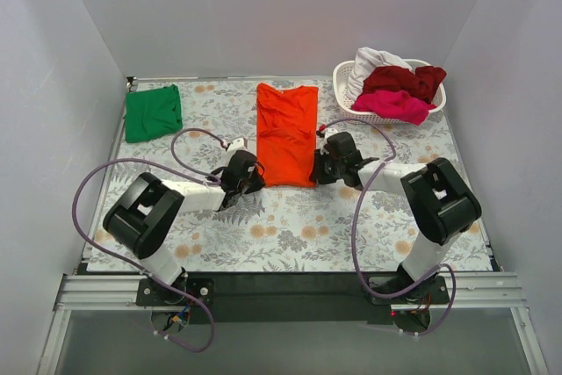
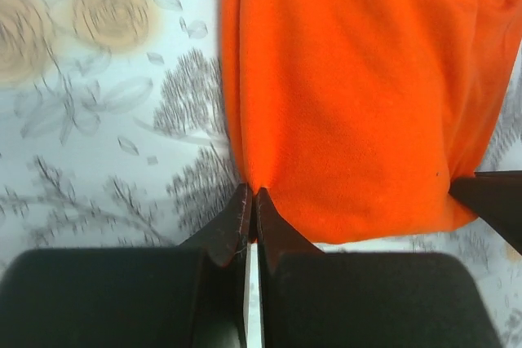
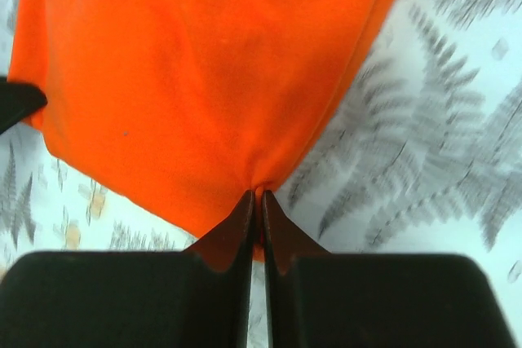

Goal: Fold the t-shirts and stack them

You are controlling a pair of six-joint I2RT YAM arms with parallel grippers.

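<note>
An orange t-shirt (image 1: 286, 142), folded to a long narrow shape, lies flat at the middle of the table, its length running away from me. At its near left corner my left gripper is shut on the orange cloth. The near right corner is pinched by my right gripper, also shut. Between the two, the near edge runs nearly straight. To the left at the back lies a green folded t-shirt (image 1: 153, 113), flat and apart from both arms.
At the back right, a white basket (image 1: 343, 94) holds a heap of white, dark red and pink cloth. Patterned tablecloth (image 1: 290, 248) lies bare in front of the orange shirt and between it and the green one.
</note>
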